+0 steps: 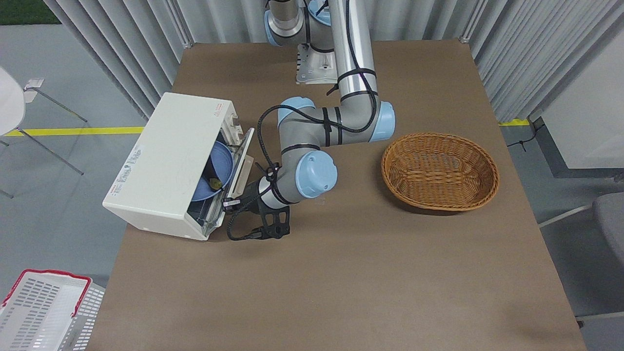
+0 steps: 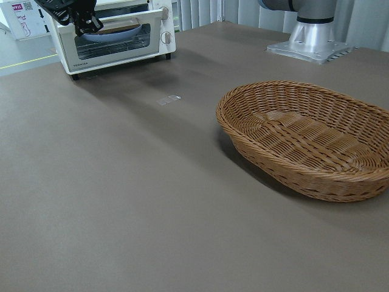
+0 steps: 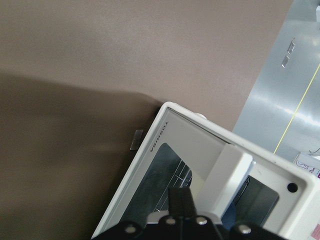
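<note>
A white Toshiba toaster oven (image 1: 160, 161) stands on the table's left; its glass door (image 2: 124, 45) is tilted partly open toward upright. Inside is a blue plate (image 1: 204, 187) with a dark item with a yellow-green end (image 1: 214, 182), partly hidden. My gripper is against the door's white handle (image 3: 224, 177); whether its fingers are open or shut is unclear. In the left view it appears at the top left, above the door.
An empty wicker basket (image 1: 439, 170) sits on the right of the table (image 1: 351, 286). The front half of the table is clear. A white plastic crate (image 1: 44, 310) is off the table, lower left.
</note>
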